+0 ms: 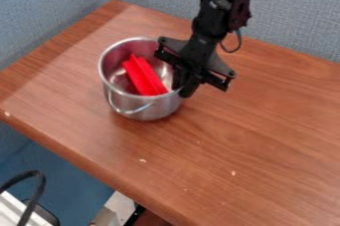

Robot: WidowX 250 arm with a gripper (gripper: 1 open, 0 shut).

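Note:
A steel pot with a thin wire handle sits on the left part of the wooden table, holding red objects, apparently blocks. My black gripper is lowered at the pot's right rim, its tips overlapping that rim. Whether anything is between its fingers is hidden by the dark body and cannot be made out.
The bare wooden table is free to the right and front. Grey-blue padded walls stand at the back and left. A black cable and white item lie off the table at the lower left.

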